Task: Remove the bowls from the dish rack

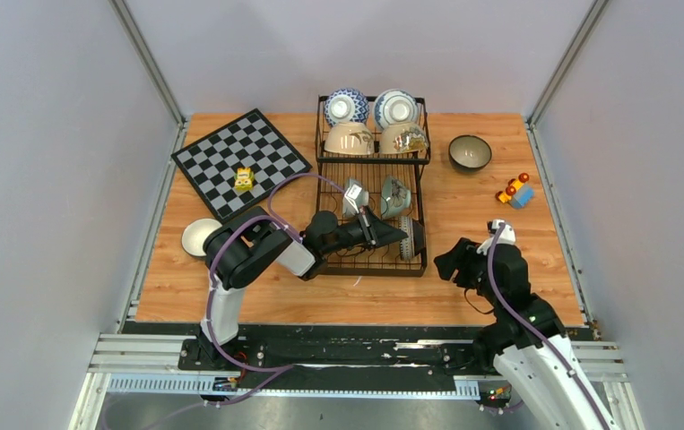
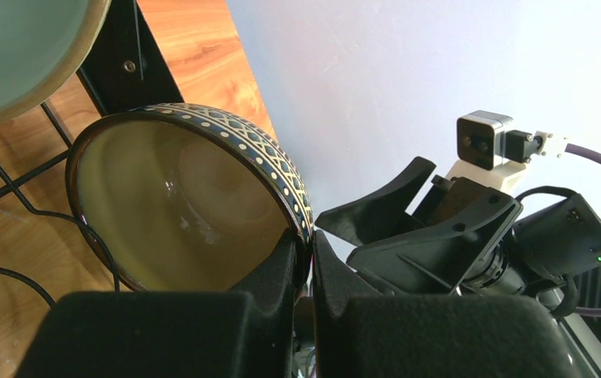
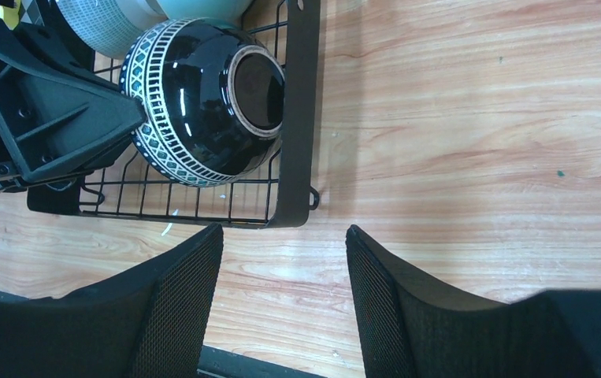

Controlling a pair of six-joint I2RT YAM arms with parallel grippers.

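A dark bowl with a white patterned band [image 3: 226,102] lies on its side at the near right of the rack's lower tier. My left gripper is shut on its rim, and the top view shows that gripper [image 1: 404,235] reaching in from the left. The bowl's open side faces left. On the upper tier of the dish rack [image 1: 372,159] sit two blue-and-white bowls and two cream bowls. Two pale green bowls lean on the lower tier [image 1: 395,197]. To the right of the rack, my right gripper stands open and empty.
A dark bowl [image 1: 470,153] stands upright right of the rack, with a toy [image 1: 515,192] near it. On the left are a white bowl [image 1: 200,236] and a chessboard [image 1: 217,170] with a yellow block. Bare table lies between the rack and my right arm.
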